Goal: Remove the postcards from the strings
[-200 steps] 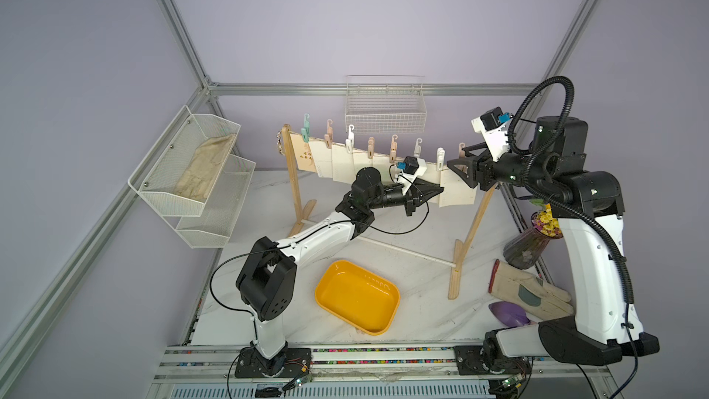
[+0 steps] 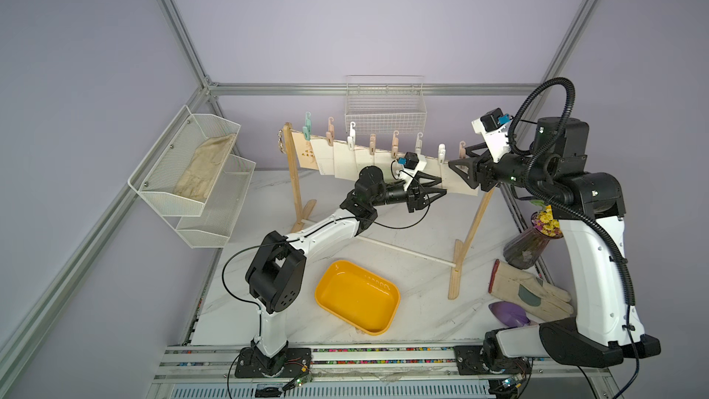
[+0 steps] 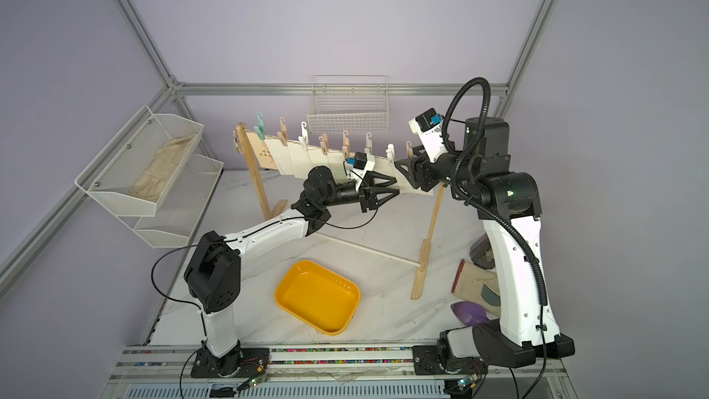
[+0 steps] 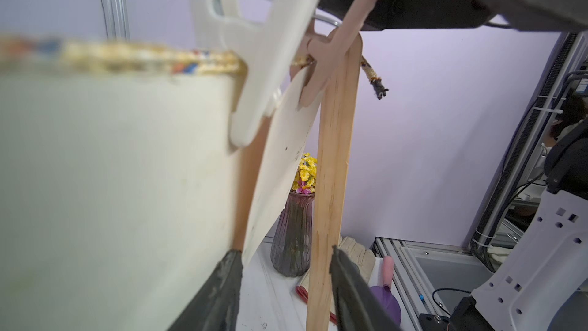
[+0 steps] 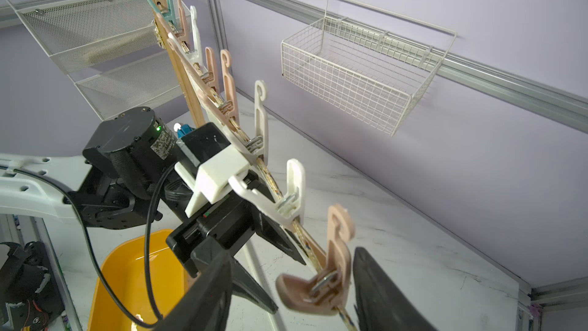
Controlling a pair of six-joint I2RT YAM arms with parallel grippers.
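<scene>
Cream postcards hang in a row from a string, held by clothespins in teal, peach and white. My left gripper stands open in front of the cards at the right end. In the left wrist view, the edge of a card hangs just beyond the left fingertips, beside the left finger. My right gripper is open at the string's right end. In the right wrist view, the last peach clothespin stands between its fingers, nearer the right finger; whether they touch cannot be told.
Wooden posts hold the string. A yellow tray sits on the table in front, empty. A flower vase, gloves and a purple trowel lie at right. The two grippers are close together.
My left gripper's fingers have opened from nearly shut and shifted slightly right. The right gripper moved a little right. The hanging row swayed slightly.
</scene>
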